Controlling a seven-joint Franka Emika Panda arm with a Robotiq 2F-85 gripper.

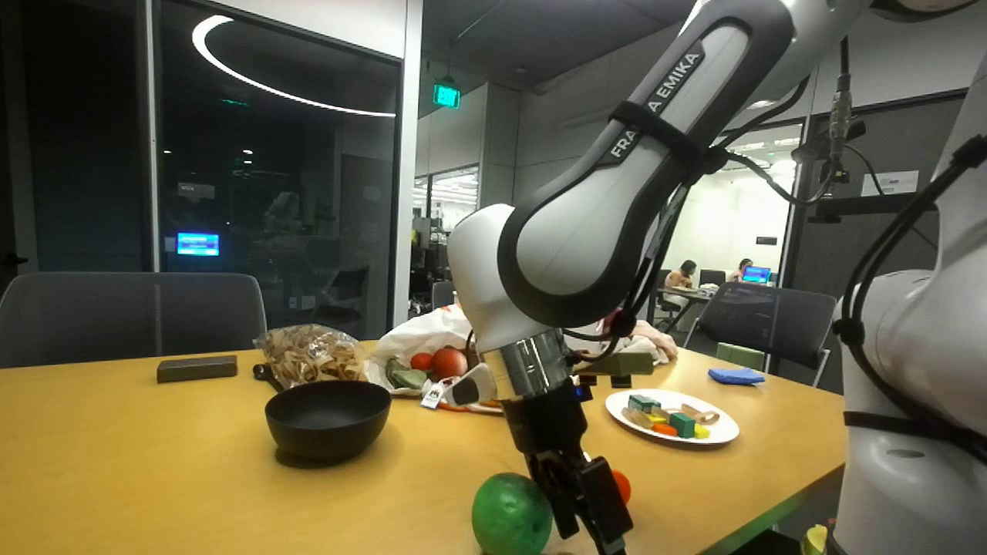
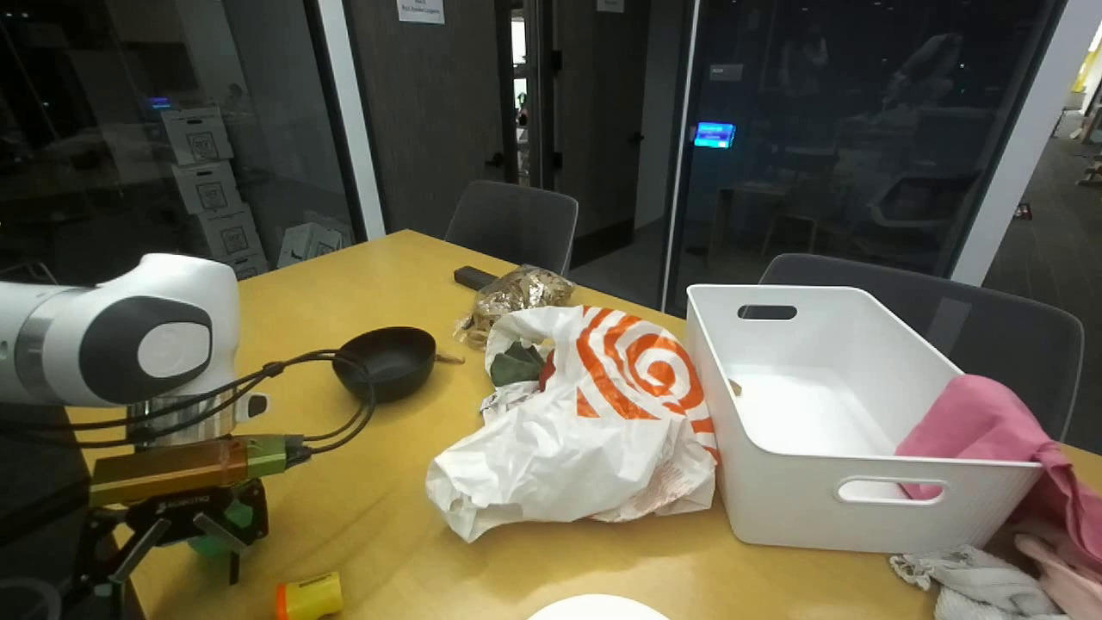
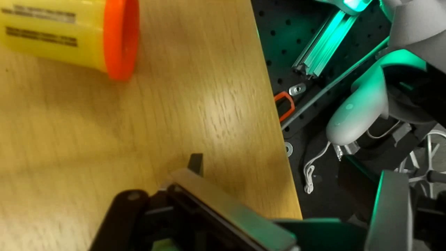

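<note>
A round green fruit-like object [image 1: 509, 516] stands on the table near the front of the first exterior view. Low beside its right side in that view, my gripper [image 1: 590, 538] is tilted and open; whether it touches the green thing I cannot tell. In the second exterior view the spread gripper [image 2: 174, 574] partly hides the green object [image 2: 212, 539]. On its side lies a yellow cup [image 3: 54, 35] with an orange rim, beyond the fingers in the wrist view. The wrist view shows one finger pad [image 3: 234, 211] over the table and no object clearly between the fingers.
A black bowl [image 1: 328, 421] and a white plate [image 1: 673, 417] of small pieces stand farther back. The white bag [image 2: 589, 455] and white bin [image 2: 826, 496] fill the second view's middle and right. The table's edge [image 3: 276, 125] runs close to the gripper.
</note>
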